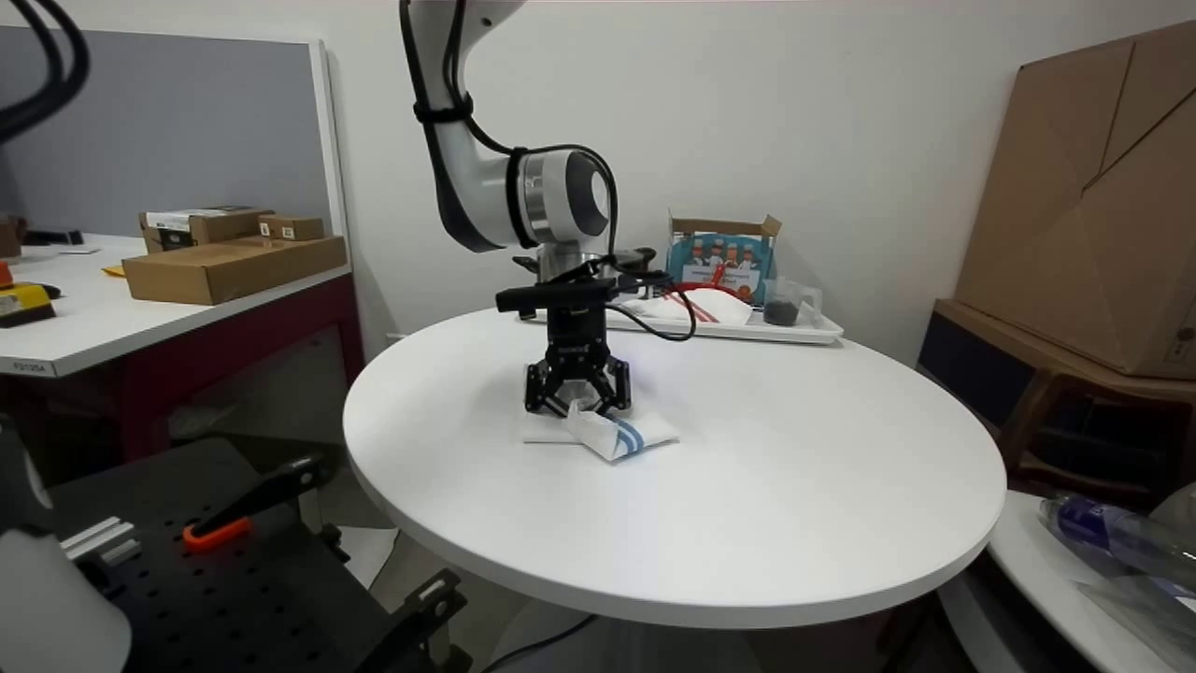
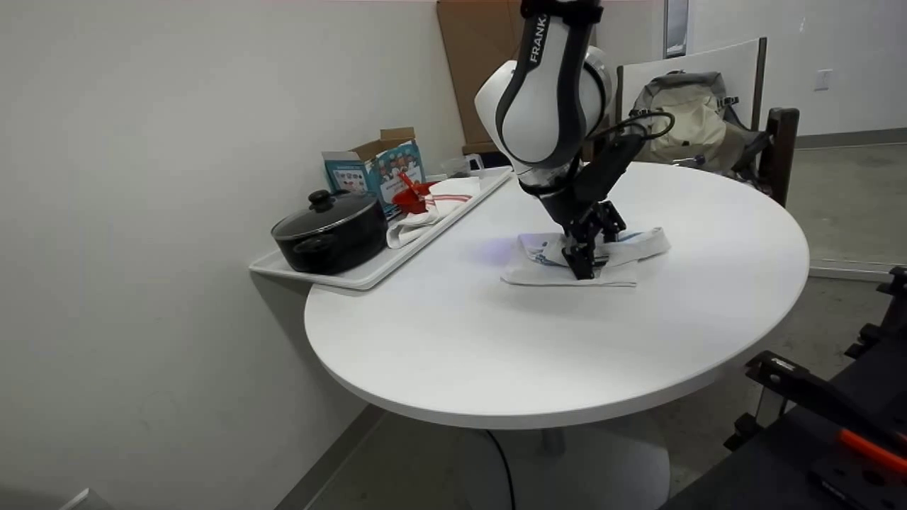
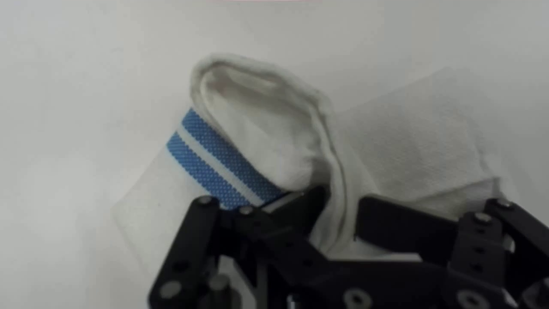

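Note:
A white towel with blue stripes (image 1: pixel 630 436) lies partly folded on the round white table (image 1: pixel 762 505). My gripper (image 1: pixel 580 404) is low over it, its fingertips down at the cloth. In the wrist view the fingers stand apart, and a raised hemmed fold of the towel (image 3: pixel 337 180) rises in the gap between the black fingers. To one side of that fold a striped corner lies flat; on the other side a plain flap spreads out. One exterior view shows the towel (image 2: pixel 642 246) on both sides of the gripper (image 2: pixel 597 255). The fingertips' undersides are hidden.
At the table's far edge stands a white tray (image 2: pixel 374 276) with a lidded black pot (image 2: pixel 333 238), a red-striped cloth (image 2: pixel 451 194), a red item, a blue box (image 2: pixel 400 170) and a clear cup (image 1: pixel 790 303). The table's front and right are clear.

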